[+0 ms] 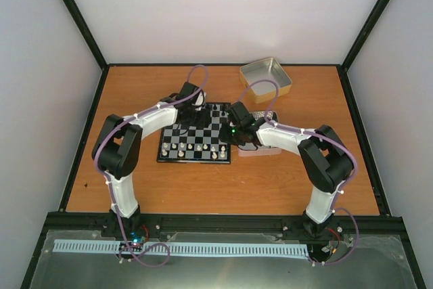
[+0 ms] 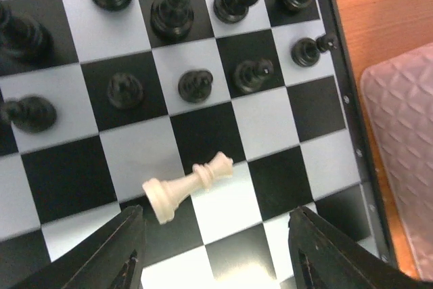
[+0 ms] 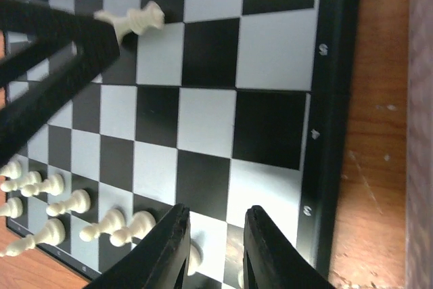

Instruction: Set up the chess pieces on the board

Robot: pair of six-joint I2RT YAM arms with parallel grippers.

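Observation:
The chessboard [image 1: 193,156] has dark pieces standing along its far rows and white pieces along the near rows, seen in the top view. A white piece lies on its side mid-board, under my open left gripper, which has nothing between its fingers; in the right wrist view that piece [image 3: 145,19] is partly behind the left gripper's dark fingers. My right gripper is over the board's right part, fingers part open, with white pieces low in the frame beside and behind them.
A pink padded tray [image 1: 260,151] sits against the board's right side, and a metal-lined box [image 1: 265,72] stands behind it. The wooden table [image 1: 108,194] is clear in front and at the left.

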